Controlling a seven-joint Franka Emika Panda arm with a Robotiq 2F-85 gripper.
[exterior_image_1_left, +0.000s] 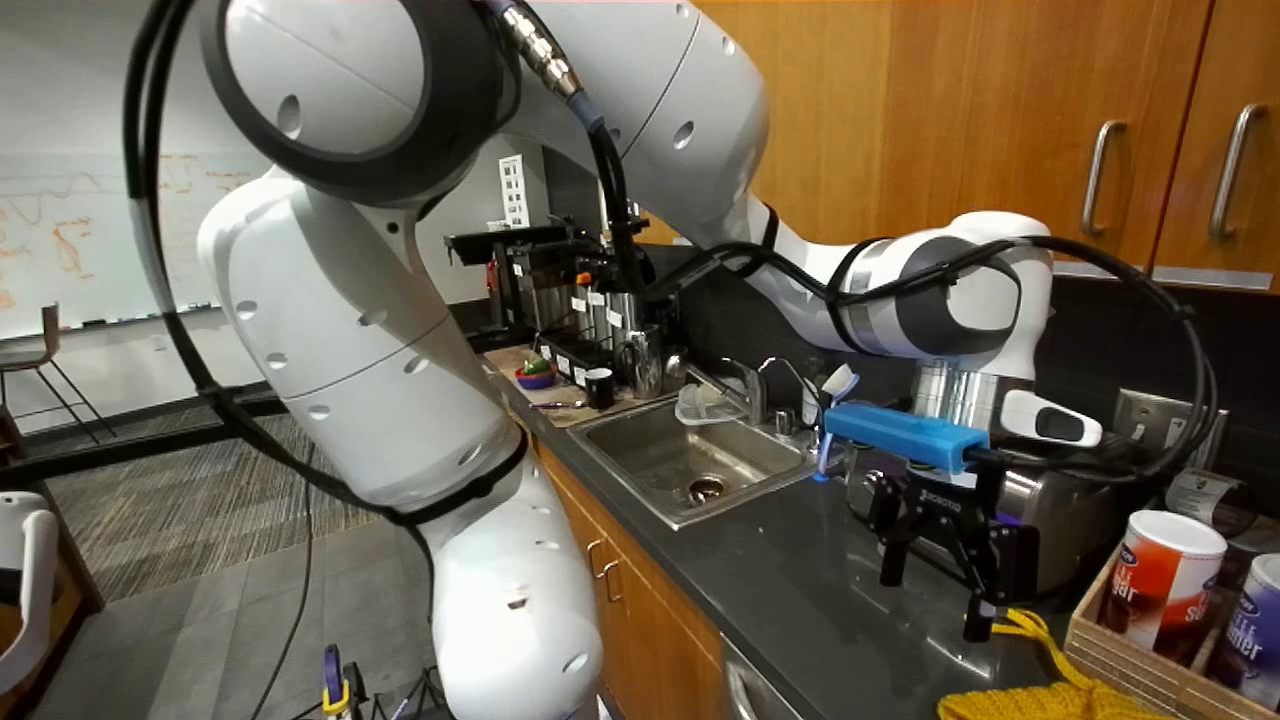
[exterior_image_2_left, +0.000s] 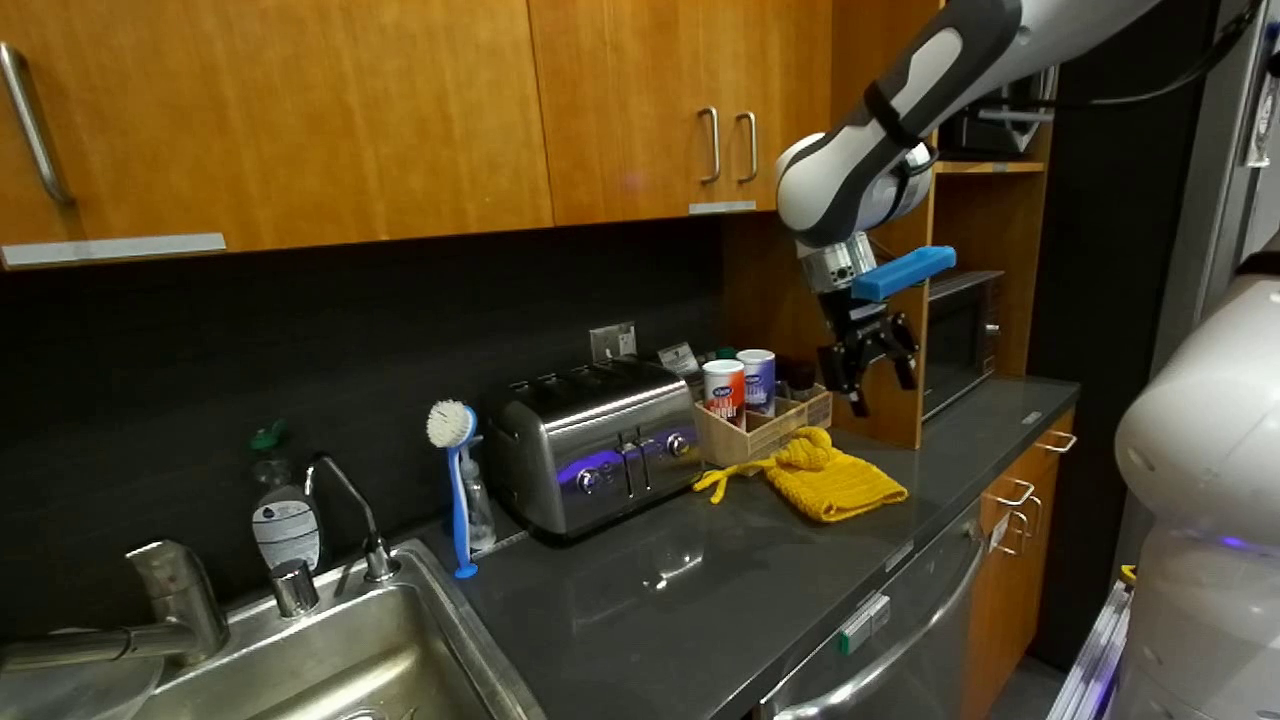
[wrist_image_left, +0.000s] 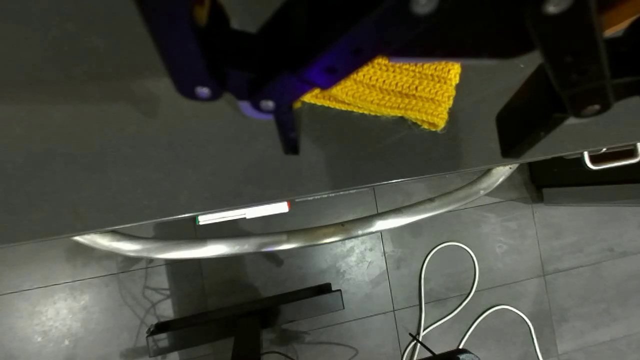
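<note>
My gripper (exterior_image_1_left: 935, 596) hangs above the dark counter with its fingers spread and nothing between them. In the second exterior view the gripper (exterior_image_2_left: 882, 386) is well above the counter, over the area of a yellow knitted cloth (exterior_image_2_left: 830, 482). That cloth lies in a loose heap with a thin strand trailing toward the toaster. Part of the yellow cloth (wrist_image_left: 399, 96) shows below the spread fingers in the wrist view, the rest hidden by the gripper's body. Fingers and cloth appear apart.
A steel toaster (exterior_image_2_left: 600, 444) stands against the wall, beside a wooden box (exterior_image_2_left: 792, 422) holding canisters. Left of it are a blue brush (exterior_image_2_left: 459, 516) and the sink (exterior_image_2_left: 462, 642). The counter (exterior_image_2_left: 648, 588) before the toaster is clear. A dishwasher handle (wrist_image_left: 300, 237) runs along the front.
</note>
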